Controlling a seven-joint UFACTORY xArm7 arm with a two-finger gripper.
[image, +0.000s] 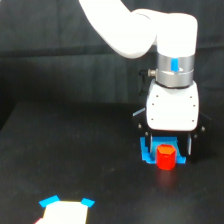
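Note:
A small red object (166, 157) with a rounded outline stands on a blue patch (145, 150) at the right of the dark table. Directly above or just behind it is my gripper (164, 142), pointing down from the white arm. The fingers are dark and small here, so I cannot tell how far apart they stand or whether they touch the red object.
At the lower left edge lies a pale square (65, 213) with blue tape (49, 201) at its corners, partly cut off by the frame. The dark tabletop (70, 150) between it and the gripper is clear. A dark curtain (60, 60) hangs behind.

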